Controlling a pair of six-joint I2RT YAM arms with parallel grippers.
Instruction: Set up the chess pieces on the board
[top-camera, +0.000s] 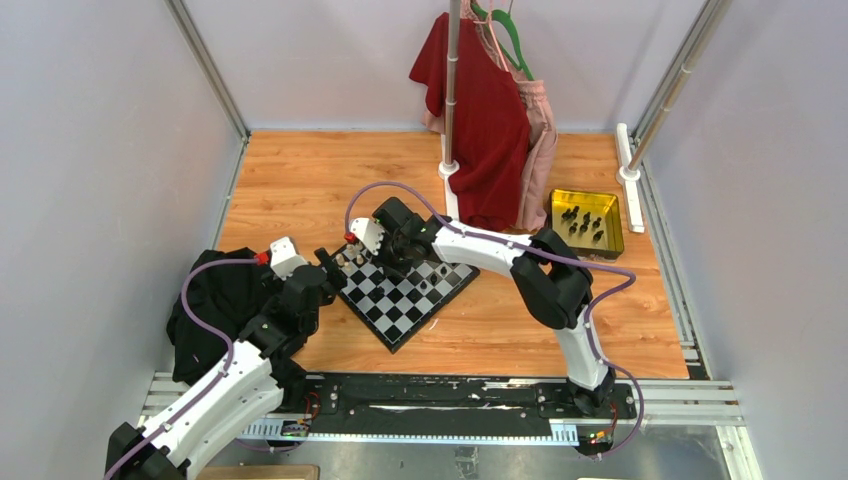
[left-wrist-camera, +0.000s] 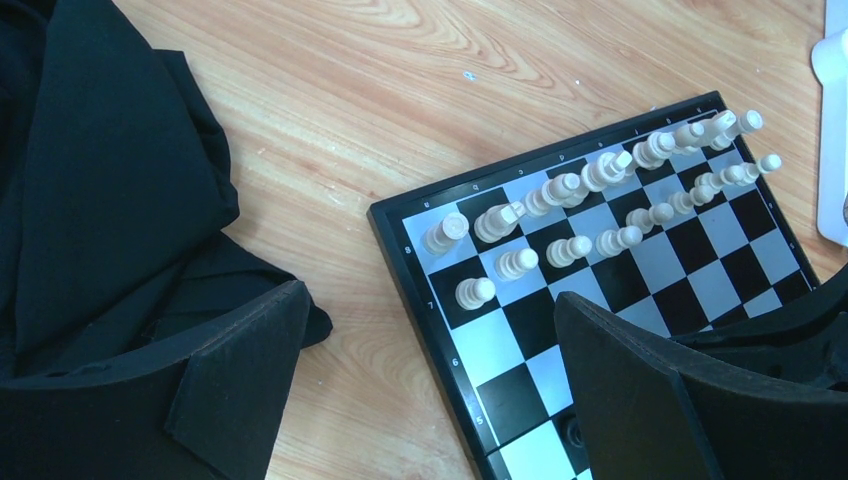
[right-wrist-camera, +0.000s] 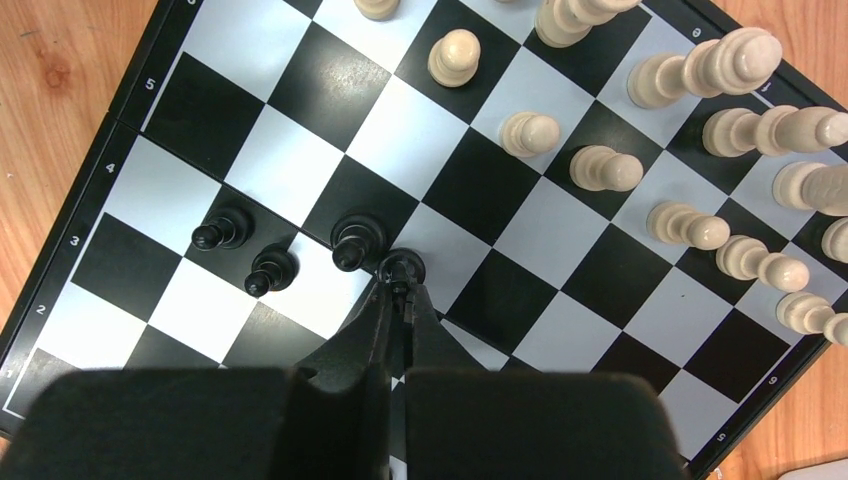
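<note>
On the chessboard (left-wrist-camera: 415, 300), white pieces (left-wrist-camera: 603, 170) fill two rows along one side. My right gripper is closed around a black piece (right-wrist-camera: 402, 265) near the board's middle; its base shows beyond the fingertips, over or on a white square. Close beside it stands another black piece (right-wrist-camera: 357, 240), with two black pawns (right-wrist-camera: 222, 230) further left. From above, the right arm hides part of the board. My left gripper is wide open with nothing between its fingers, near the board's left corner.
A gold tray (top-camera: 617, 225) at the right holds several black pieces (top-camera: 585, 222). Black cloth (top-camera: 225, 315) lies by the left arm. A red garment (top-camera: 490, 130) hangs at the back. Bare wood lies between board and tray.
</note>
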